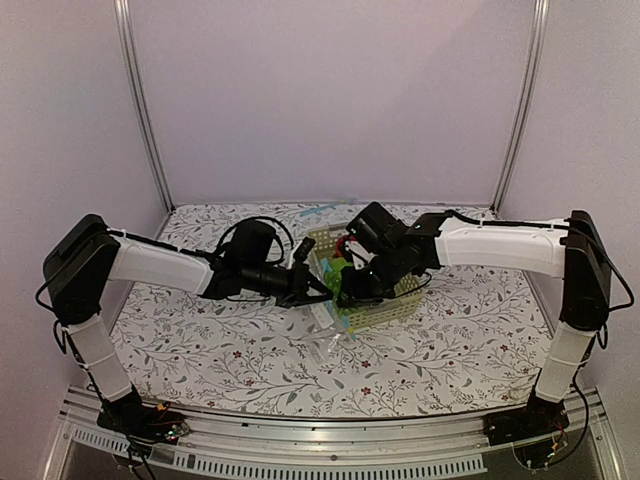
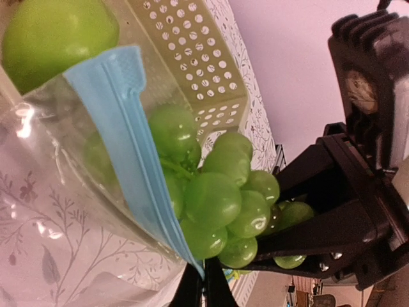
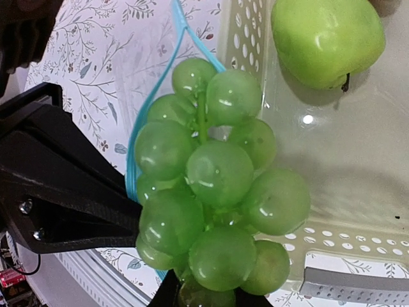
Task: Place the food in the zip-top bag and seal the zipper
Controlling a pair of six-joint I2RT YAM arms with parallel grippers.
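Note:
My left gripper is shut on the blue zipper edge (image 2: 128,128) of the clear bag (image 2: 57,192), left of the basket in the top view. My right gripper is shut on a bunch of green grapes (image 3: 217,173), holding it at the bag's mouth. In the left wrist view the grapes lie against the blue strip, some seen through the plastic; how far inside they are is hard to tell. The right wrist view shows the blue zipper curving behind the bunch.
The beige perforated basket (image 1: 385,313) stands under and behind my right gripper, holding a green apple (image 3: 326,35) and, in the top view, something red. The patterned table is clear at the front and both sides.

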